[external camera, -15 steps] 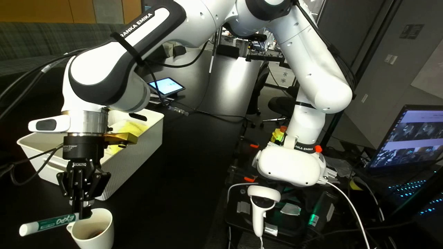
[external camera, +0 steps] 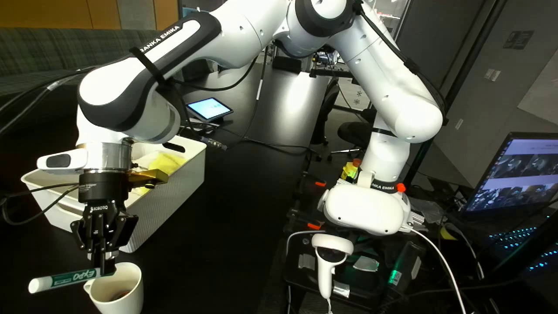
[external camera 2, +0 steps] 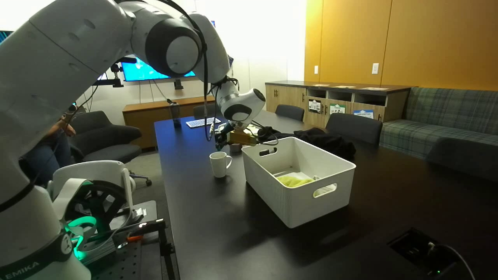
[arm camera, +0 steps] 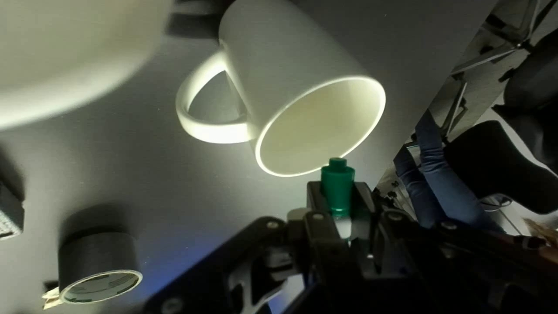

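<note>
A green and white Expo marker (external camera: 65, 280) lies almost level in my gripper (external camera: 102, 269), which is shut on it near one end. In the wrist view the marker's green end (arm camera: 338, 186) shows between the fingers. A white mug (external camera: 121, 293) stands upright on the table, something dark at its bottom in exterior view 1. The wrist view has the mug (arm camera: 293, 78) just beyond the fingertips, its opening facing the camera. Exterior view 2 shows the same mug (external camera 2: 219, 164) near the table's edge; the marker cannot be made out there.
A large white bin (external camera 2: 320, 203) with yellow cloth (external camera 2: 294, 180) inside stands beside the mug. A dark roll (arm camera: 99, 267), perhaps tape, sits on the table in the wrist view. The dark tabletop (external camera 2: 210, 242) in front of the bin is clear.
The upper arm links have shifted slightly left in exterior view 1. The marker's white end has moved a little right and up; it is still held. The mug has not moved.
</note>
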